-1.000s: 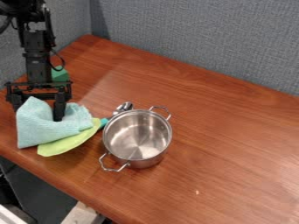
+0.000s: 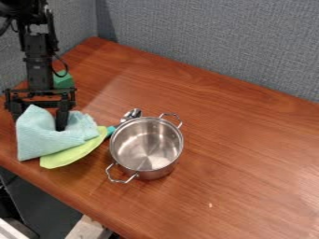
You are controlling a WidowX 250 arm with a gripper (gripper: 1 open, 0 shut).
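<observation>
My black gripper [image 2: 40, 105] is low at the left of the table, its fingers down at a crumpled pale mint cloth [image 2: 50, 137]. Whether it is shut on the cloth I cannot tell. The cloth lies partly on a light green oval piece [image 2: 77, 154], perhaps a plate. A steel pot [image 2: 147, 147] with two wire handles stands to the right of these. Behind the pot's left side lies a small metal utensil [image 2: 131, 116] with a turquoise part. A green object [image 2: 63, 80] is partly hidden behind the gripper.
The wooden table [image 2: 240, 149] is clear across its middle and right. Grey padded walls [image 2: 212, 37] stand at the back and left. The table's front left edge is close below the cloth.
</observation>
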